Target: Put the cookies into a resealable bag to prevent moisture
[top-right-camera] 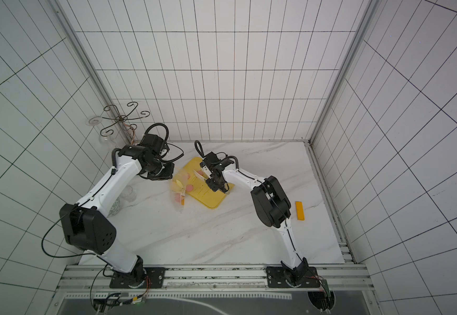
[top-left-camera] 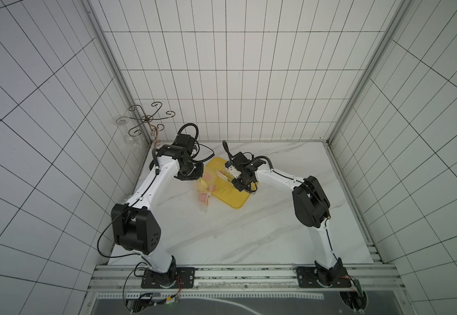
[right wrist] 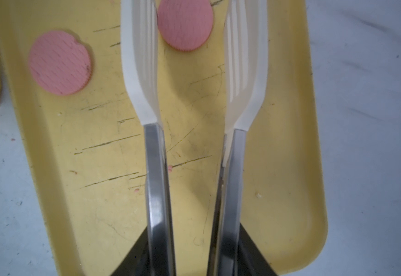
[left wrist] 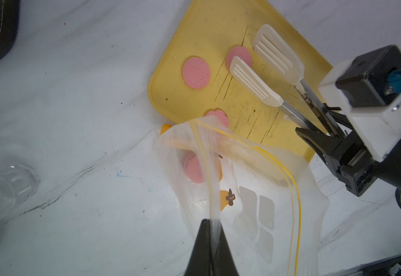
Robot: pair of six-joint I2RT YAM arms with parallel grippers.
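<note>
In the left wrist view, my left gripper is shut on the thin edge of a translucent bag (left wrist: 274, 207) with a yellow seal line, its mouth spread towards the tray. One pink cookie (left wrist: 194, 168) shows through the bag's film. On the yellow tray (left wrist: 163, 73) lie a pink cookie (left wrist: 196, 72) and another cookie (left wrist: 238, 56) partly behind the tongs; a third cookie (left wrist: 217, 117) sits at the bag's mouth. My right gripper is shut on the tongs (right wrist: 154, 184), whose white slotted ends stand apart over the tray with one cookie (right wrist: 185, 20) between them.
A clear cup (left wrist: 7, 188) stands left of the bag, and a metal scroll stand (top-left-camera: 149, 123) rises at the back left. An orange block (top-right-camera: 299, 210) lies far right. The front middle of the table is clear.
</note>
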